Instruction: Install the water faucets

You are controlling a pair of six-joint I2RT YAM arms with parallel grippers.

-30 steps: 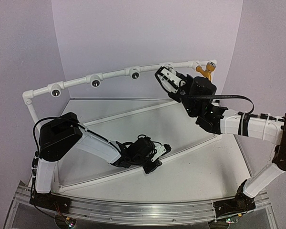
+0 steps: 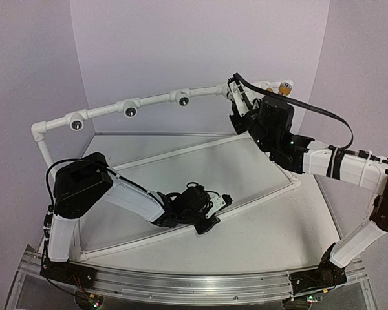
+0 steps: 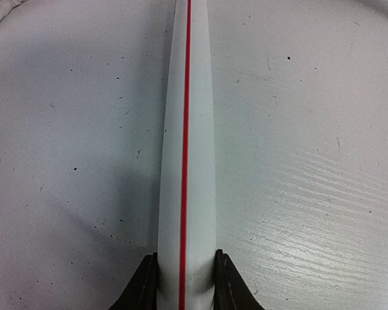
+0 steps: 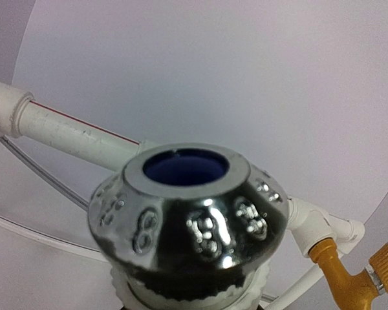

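A white pipe rail [image 2: 200, 92] carries tee fittings with dark sockets [image 2: 130, 112]. An orange faucet [image 4: 349, 287] is fitted in a tee [image 4: 310, 226] at the right. My right gripper [image 2: 238, 97] is at the rail left of that faucet. A chrome fitting [image 4: 187, 232] with a blue bore fills the right wrist view's lower middle; the fingers are almost wholly hidden below it. My left gripper [image 2: 212, 216] is shut on the red-striped lower pipe [image 3: 187, 194] of the frame at the front.
The white board [image 2: 271, 239] is bare at the front right. Walls stand behind and to both sides; a metal rail [image 2: 181, 278] runs along the front edge.
My right gripper has risen and shifted slightly right along the upper pipe, now covering more of the orange faucet in the top view. The left arm is unchanged.
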